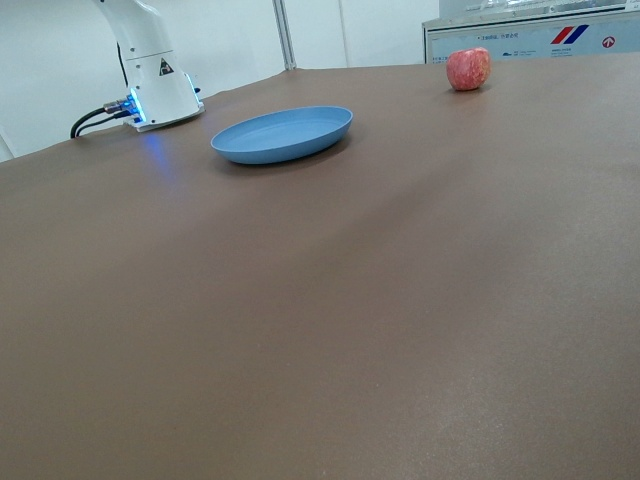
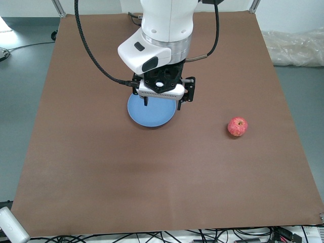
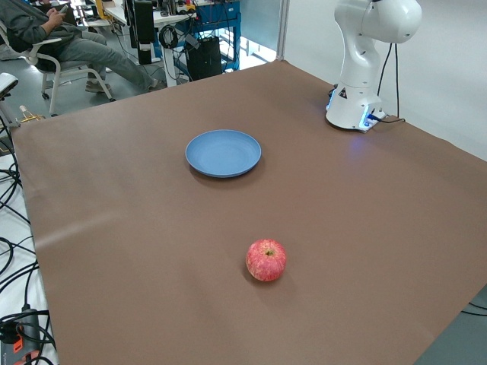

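A red apple rests on the brown tabletop, seen also as the apple at the back right of the top view and the apple in the right view's lower middle. A flat blue plate lies apart from it, empty in the top view and the right view. In the left view my black gripper hangs over the plate's back part; whether its fingers are open or shut is unclear. The gripper is out of frame in the other two views.
The white arm base stands at the table's far edge by a wall, with cables. Most of the brown table is clear. Cables run along one edge off the table, and a seated person is in the background of the right view.
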